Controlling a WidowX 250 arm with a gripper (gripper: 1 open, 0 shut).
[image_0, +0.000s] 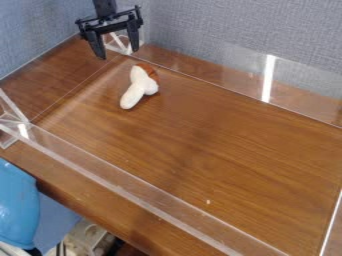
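Observation:
My black gripper (114, 40) hangs at the top left of the camera view, near the back left corner, open with nothing between its fingers. Below it and a little to the right, a white elongated object with a brown end (138, 87), like a soft toy or mushroom, lies on the wooden floor (207, 140) of the enclosure, apart from the gripper.
Clear low walls (160, 191) edge the wooden area, with grey padded walls (267, 35) behind. A blue object (14, 203) sits outside at the lower left. The middle and right of the wood are clear.

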